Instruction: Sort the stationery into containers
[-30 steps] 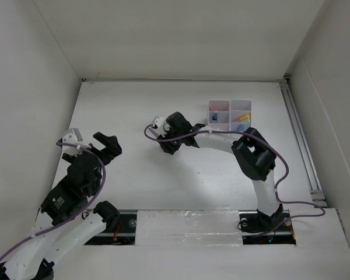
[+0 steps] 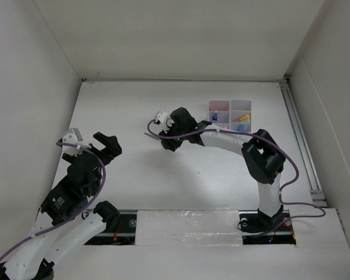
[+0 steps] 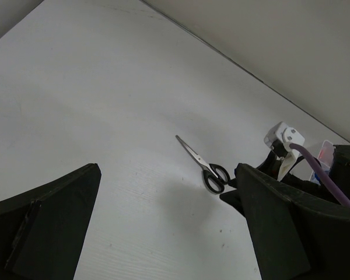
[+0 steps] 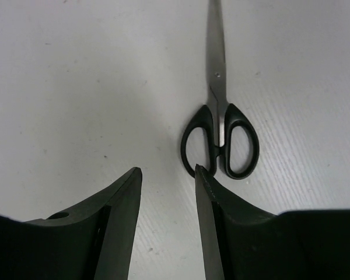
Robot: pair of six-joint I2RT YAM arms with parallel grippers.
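A pair of scissors with black handles (image 4: 252, 143) lies on the white table, its blades pointing away from my right gripper. That gripper is part open above the handles, with bare table between its fingers; one fingertip overlaps the left handle loop in the right wrist view, and contact cannot be judged. From the left wrist view the scissors (image 3: 193, 154) lie flat beside the right gripper. On the left of the table, my left gripper (image 2: 97, 146) stands wide open and empty. A divided clear container (image 2: 230, 100) at the back right holds small coloured items.
Within the container are a blue item (image 2: 214, 116) and a yellow-orange one (image 2: 245, 117). The right arm (image 2: 224, 139) reaches across in front of it. The table's front is clear, and walls stand close on both sides.
Over the last second the right gripper shifted right and back. The left arm stayed still.
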